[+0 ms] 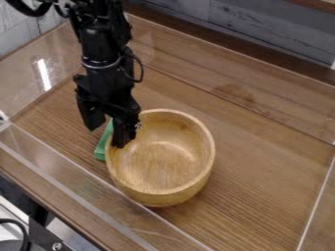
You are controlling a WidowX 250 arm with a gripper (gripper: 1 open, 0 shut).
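Observation:
A black gripper (pixel 108 120) hangs from the arm at the left, low over the table, with its two fingers spread either side of a small green object (pixel 102 147). The green object lies partly hidden behind the near left rim of a light wooden bowl (pixel 164 162). One finger reaches to the bowl's rim. Whether the fingers touch the green object is unclear.
The wooden table (pixel 262 137) is clear to the right and behind the bowl. A raised wooden ledge runs along the back right. A pale edge strip and a dark cable show at the lower left.

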